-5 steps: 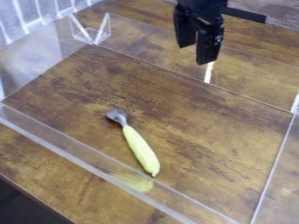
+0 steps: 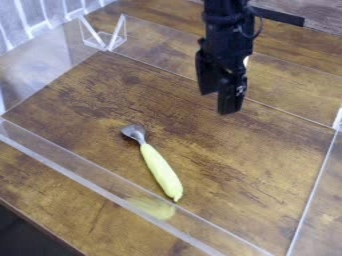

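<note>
A pale yellow-green, elongated object (image 2: 162, 170) lies on the wooden board (image 2: 241, 170) left of centre, with a short metal piece (image 2: 134, 133) at its upper-left end. My black gripper (image 2: 219, 84) hangs over the back right of the board, above and right of that object and apart from it. It stands open, with nothing visible between its fingers.
Clear acrylic walls (image 2: 214, 237) surround the work area, with a clear bracket (image 2: 104, 35) at the back left. A white, patterned surface shows at the top left. The rest of the board is bare.
My gripper has moved down in the view, toward the board, and slightly left. The yellow-green object has stayed where it was.
</note>
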